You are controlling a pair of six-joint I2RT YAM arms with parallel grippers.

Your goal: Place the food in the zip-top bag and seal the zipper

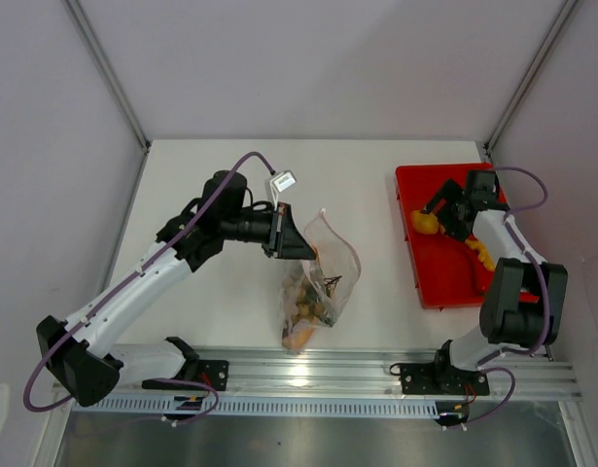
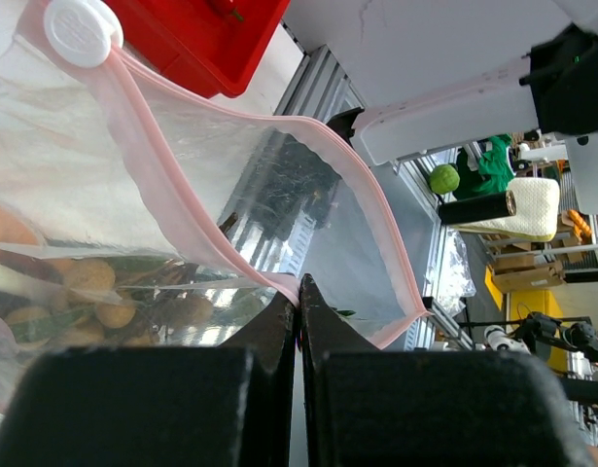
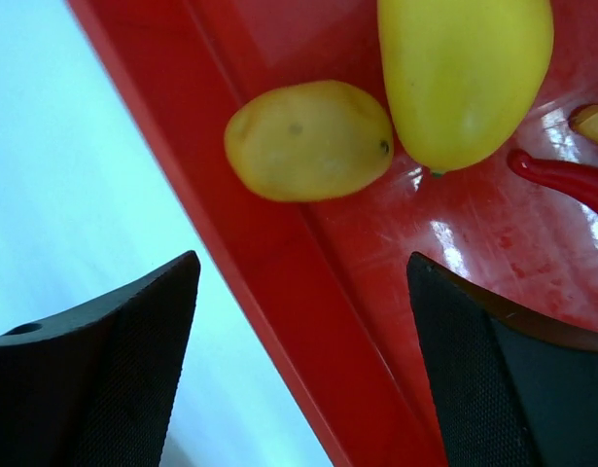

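Note:
The clear zip top bag (image 1: 323,277) stands on the table with its mouth spread and potatoes (image 2: 89,282) and other food showing through its side. My left gripper (image 1: 313,255) is shut on the bag's pink zipper rim (image 2: 196,219), which meets the fingertips in the left wrist view. Over the red tray (image 1: 439,282) hangs my right gripper, open and empty. Ahead of its fingers, a small yellow potato (image 3: 308,141) lies against the tray wall, touching a larger yellow vegetable (image 3: 464,78). A red chili (image 3: 566,180) rests farther right.
Bare white table (image 1: 381,233) lies between bag and tray. The bag's white slider (image 2: 82,31) sits at one end of the zipper. A metal rail (image 1: 308,360) runs along the front edge.

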